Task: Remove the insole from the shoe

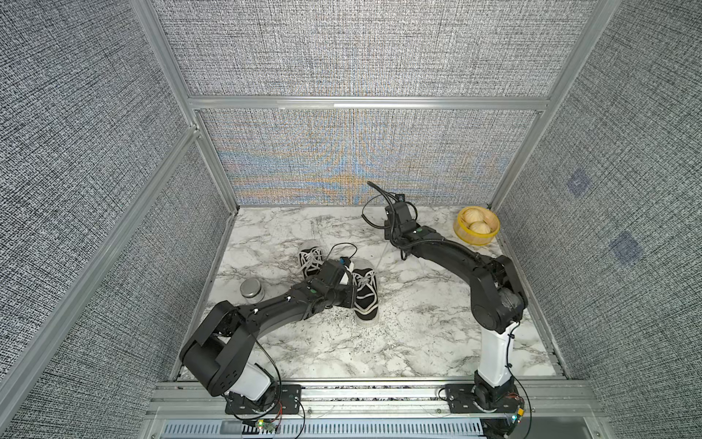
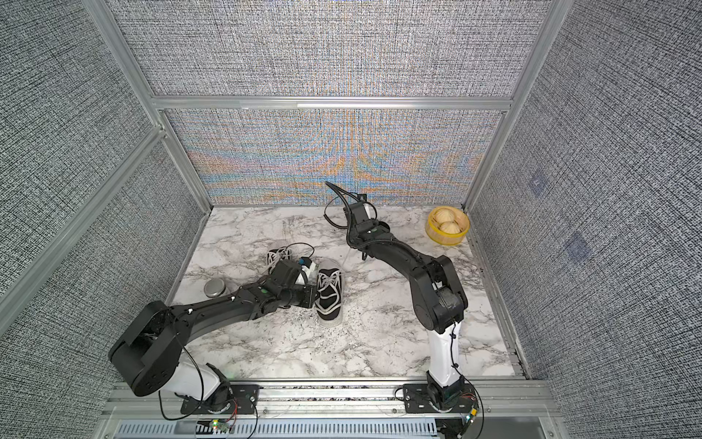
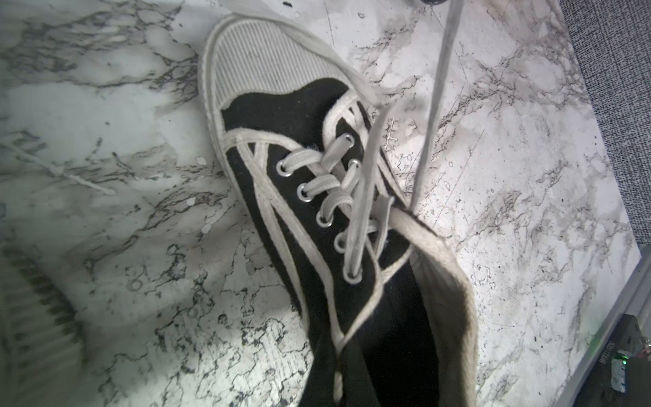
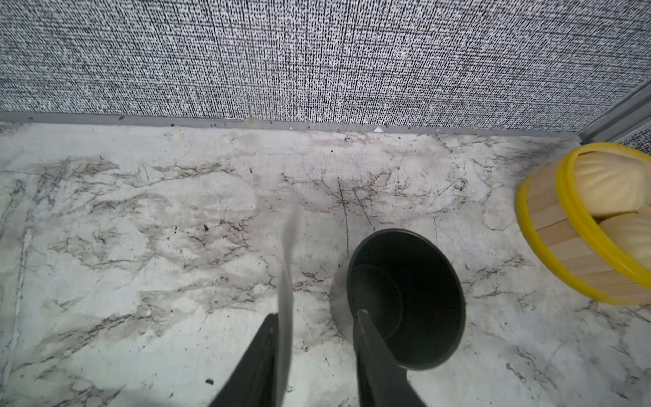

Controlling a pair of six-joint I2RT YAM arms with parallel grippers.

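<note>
A black shoe [image 1: 365, 294] with white laces and a ribbed pale toe stands upright mid-table; its toe and open collar show in the left wrist view. My left gripper is shut at the collar, the white-trimmed shoe side [image 3: 324, 268] running down between its dark fingers. My right gripper is away from the shoe, toward the back of the table, its fingers spread apart. Along its left finger stands a blurred thin grey strip [image 4: 286, 305]; whether it is the insole cannot be told. The shoe's interior is dark.
A black cup [image 4: 407, 298] stands close beyond the right gripper. At the back right sits a yellow-rimmed basket [image 1: 457, 228] with buns. A second shoe [image 1: 310, 257] and a silver tin [image 1: 251, 287] lie left. The front right table is clear.
</note>
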